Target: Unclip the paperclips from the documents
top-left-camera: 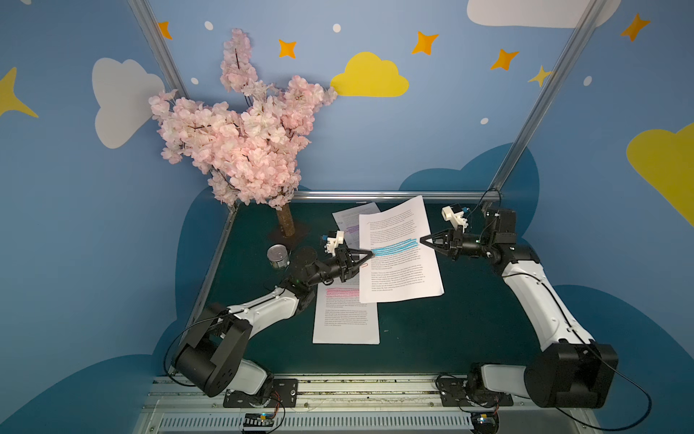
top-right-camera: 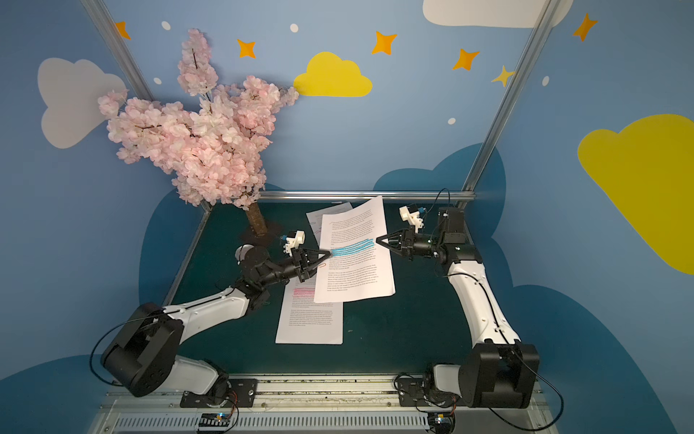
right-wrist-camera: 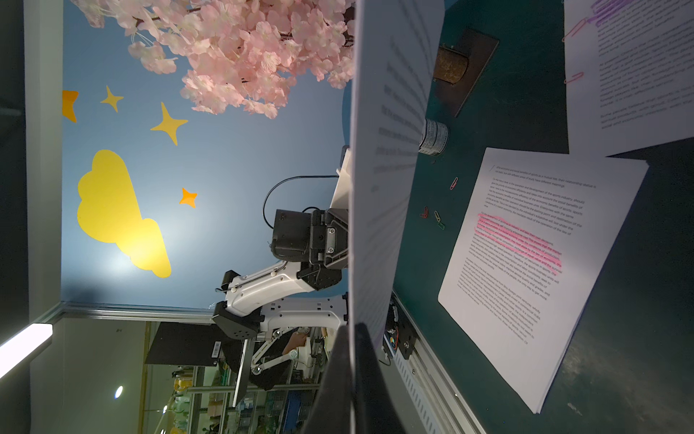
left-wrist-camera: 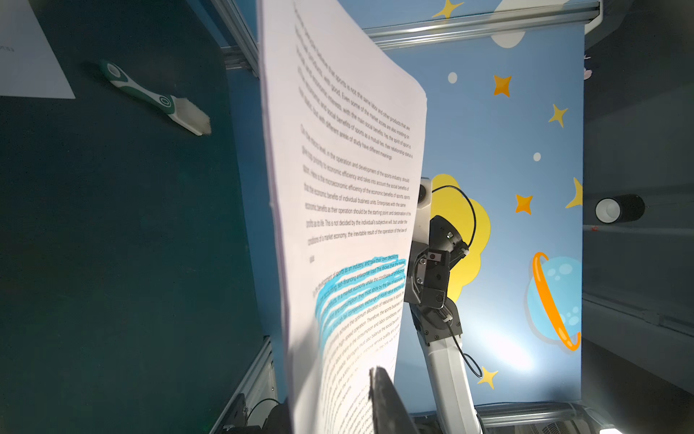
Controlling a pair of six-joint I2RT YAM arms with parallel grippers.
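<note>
A stack of sheets with blue highlighting [top-left-camera: 394,278] is held up off the table between my two grippers. My right gripper [top-left-camera: 422,240] is shut on its right edge; in the right wrist view its fingers [right-wrist-camera: 372,383] press from both sides. My left gripper [top-left-camera: 371,254] is at the left edge, part open, one finger [left-wrist-camera: 390,408] over the printed face and the other at the far side. Just below its tips, a reddish paperclip [top-left-camera: 364,265] shows at that edge. Loose paperclips [right-wrist-camera: 454,183] lie on the table. The purple-marked document [right-wrist-camera: 632,72] carries pink clips [right-wrist-camera: 574,77].
A pink-highlighted document [right-wrist-camera: 498,289] lies flat under the raised stack. The can [top-left-camera: 277,256] and blossom tree [top-left-camera: 286,220] stand at the left. A brush [left-wrist-camera: 155,95] lies on the green table, whose front right area [top-left-camera: 462,332] is clear.
</note>
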